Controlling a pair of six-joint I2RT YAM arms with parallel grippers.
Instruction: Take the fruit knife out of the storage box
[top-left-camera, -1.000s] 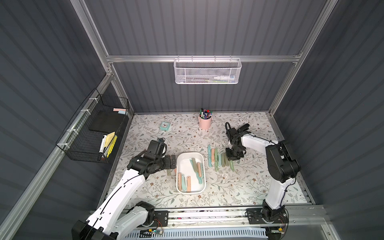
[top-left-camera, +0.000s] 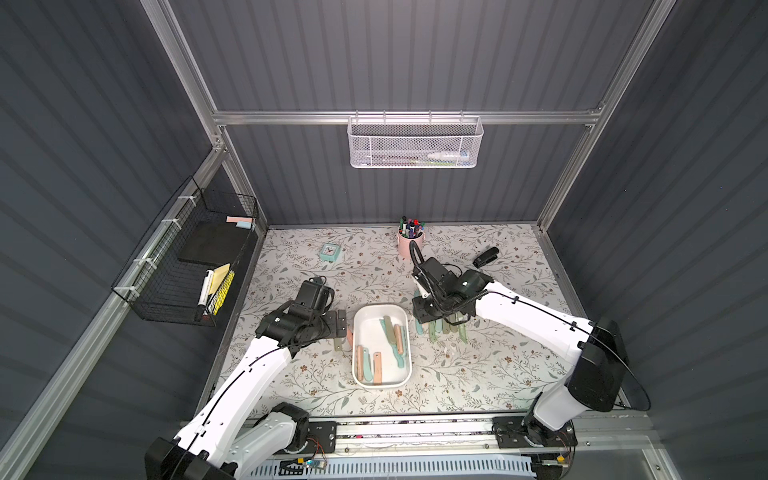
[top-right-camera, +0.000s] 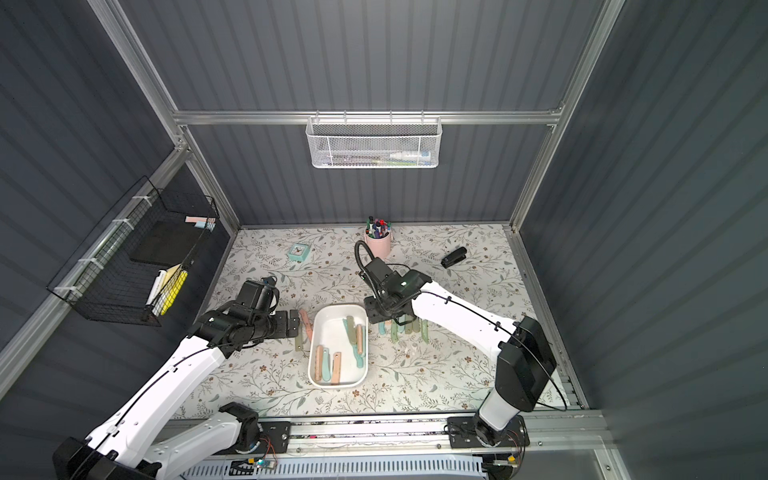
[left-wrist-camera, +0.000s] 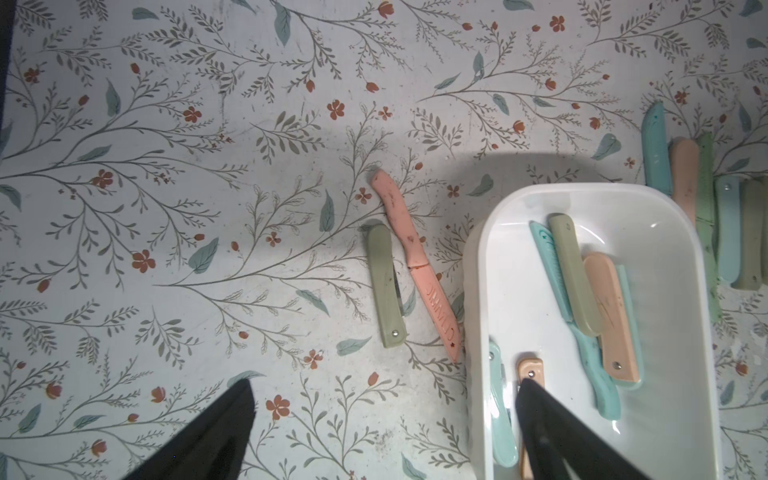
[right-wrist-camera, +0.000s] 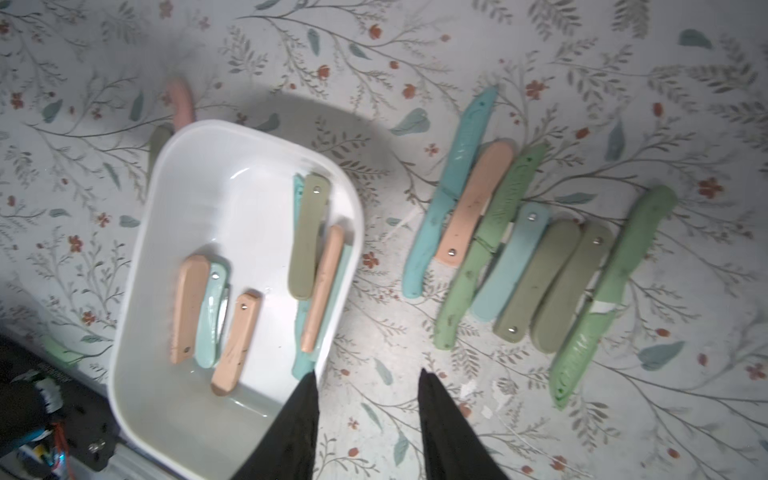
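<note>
A white storage box (left-wrist-camera: 520, 200) holds several pastel fruit knives, green, pink and blue, among them a green one (left-wrist-camera: 577, 272) at the far end. A row of knives (right-wrist-camera: 512, 248) lies right of the box; a pink knife (left-wrist-camera: 404, 224) and a green one (left-wrist-camera: 384, 284) lie on its left. My left gripper is open above the table at the box's left, nothing between its fingers. My right gripper hangs over the box's right edge and the row, its fingers apart and empty.
A pink pen cup (top-left-camera: 410, 244) stands at the back, with a small teal clock (top-left-camera: 329, 253) left of it and a black stapler (top-left-camera: 485, 257) right. A black wire basket hangs on the left wall. The middle back of the table is mostly clear.
My right arm has swung left from over the knife row toward the box. The left arm has barely moved.
</note>
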